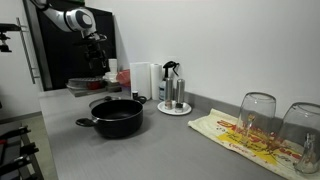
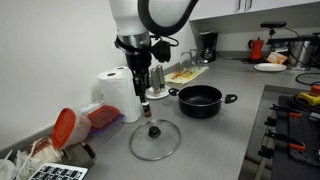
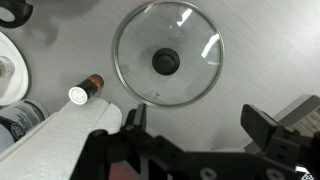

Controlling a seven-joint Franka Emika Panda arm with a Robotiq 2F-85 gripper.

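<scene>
A round glass lid [image 3: 133, 62] with a black knob [image 3: 166, 61] lies flat on the grey counter, seen from above in the wrist view. My gripper is open above the counter, its two dark fingers spread wide with nothing between them. In that view the lid appears ahead of the fingertips, apart from them. The second exterior view shows the gripper [image 2: 151, 80] raised over the lid [image 2: 156, 150]. To the lid's side stands an uncovered black pot [image 2: 201, 102] with two handles.
A small dark bottle [image 3: 86, 89] and a white paper roll [image 3: 65, 145] stand near the lid. Bottles occupy a white plate [image 1: 174, 108]; two upturned glasses [image 1: 256, 115] rest on a cloth [image 1: 218, 127]. Bare counter [image 1: 190, 155] lies before the pot.
</scene>
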